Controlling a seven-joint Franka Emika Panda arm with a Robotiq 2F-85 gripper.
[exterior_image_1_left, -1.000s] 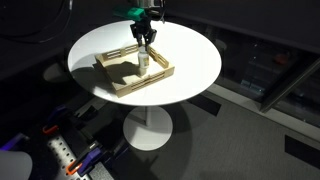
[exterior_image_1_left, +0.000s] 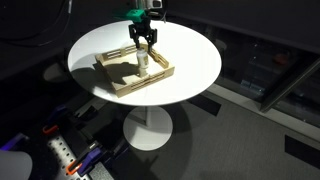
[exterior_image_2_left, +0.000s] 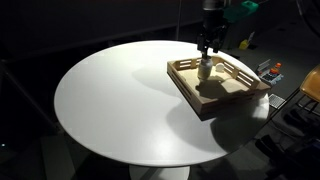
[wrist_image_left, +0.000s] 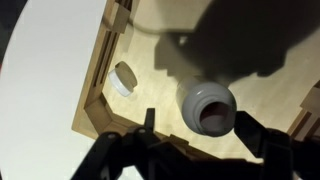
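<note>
A pale bottle (exterior_image_1_left: 143, 63) stands upright inside a shallow wooden tray (exterior_image_1_left: 117, 88) on the white table. In the wrist view the bottle's open round mouth (wrist_image_left: 213, 117) faces the camera, and a small white cap (wrist_image_left: 123, 79) lies apart from it near the tray wall. My gripper (exterior_image_1_left: 143, 43) is over the bottle, its fingers spread apart. Seen from the wrist, the mouth lies between the fingertips, close to the right finger (wrist_image_left: 246, 124), with a clear gap to the left finger (wrist_image_left: 149, 119). Whether the right finger touches the bottle cannot be made out.
The tray's slotted walls (exterior_image_2_left: 184, 86) surround the bottle. Bare white table (exterior_image_2_left: 120, 100) spreads out widely beside the tray. A dark shadow covers part of the tray floor in the wrist view.
The bottle and tray stand where they were.
</note>
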